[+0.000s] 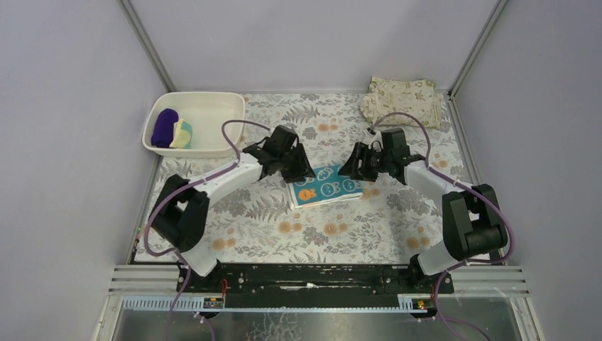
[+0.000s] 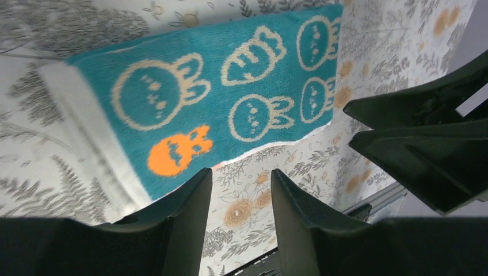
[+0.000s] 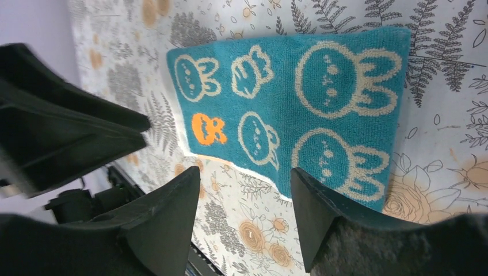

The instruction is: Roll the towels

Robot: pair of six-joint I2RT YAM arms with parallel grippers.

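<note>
A teal towel with white animal outlines and one orange figure lies folded into a flat rectangle mid-table; white layers show along its left and front edges. Over its left end, my left gripper hovers with its fingers apart. In the left wrist view the teal towel extends beyond the left gripper, nothing between those fingertips. Near the towel's right end is my right gripper, also open. The right wrist view shows the teal towel past the right gripper, whose fingers hold nothing.
At the back left stands a white bin holding a purple roll and a yellow-teal roll. A stack of pale patterned towels lies at the back right. The front of the table is clear.
</note>
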